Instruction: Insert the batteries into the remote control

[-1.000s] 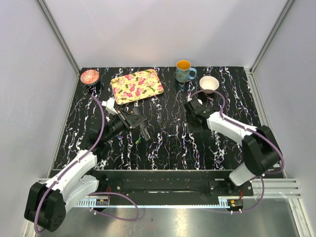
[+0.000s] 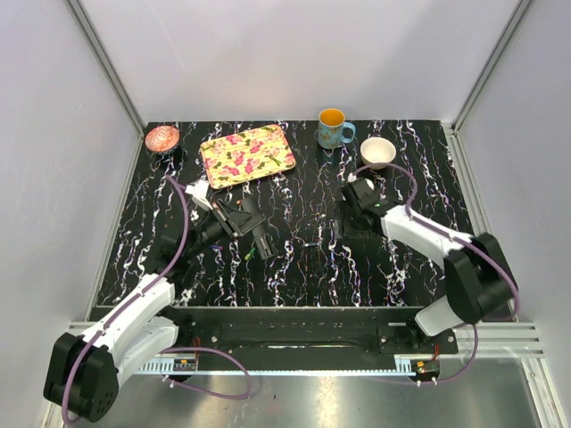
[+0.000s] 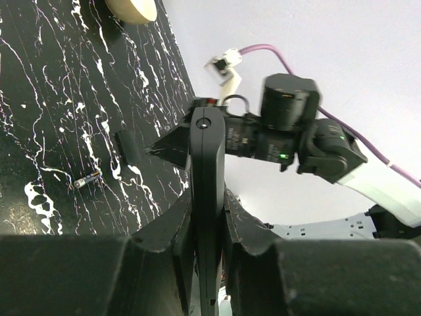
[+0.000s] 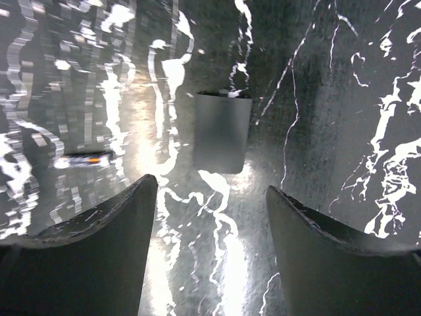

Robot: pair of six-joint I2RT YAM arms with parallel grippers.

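Note:
The black remote control (image 3: 208,178) is upright in the left wrist view, seen edge-on, with my left gripper (image 2: 243,219) shut on it above the table's left-centre. Flat on the marble top lies the dark battery cover (image 4: 222,135), its small tab end away from me in the right wrist view. Over it, apart from it, my right gripper is open and empty, a finger to either side. One battery (image 4: 83,160) rests left of the cover. Two more batteries, blue (image 2: 217,248) and green (image 2: 251,254), lie by the remote. The battery compartment cannot be made out.
Along the back are a red-patterned bowl (image 2: 162,139), a floral tray (image 2: 247,155), a blue mug (image 2: 331,128) with an orange inside, and a white bowl (image 2: 378,152). Between remote and cover, the marble surface is mostly bare.
The right gripper's wrist has moved a little to the right; about a second ago its fingertips were in nearly the same place. Left gripper and remote have moved slightly toward the front since about a second ago.

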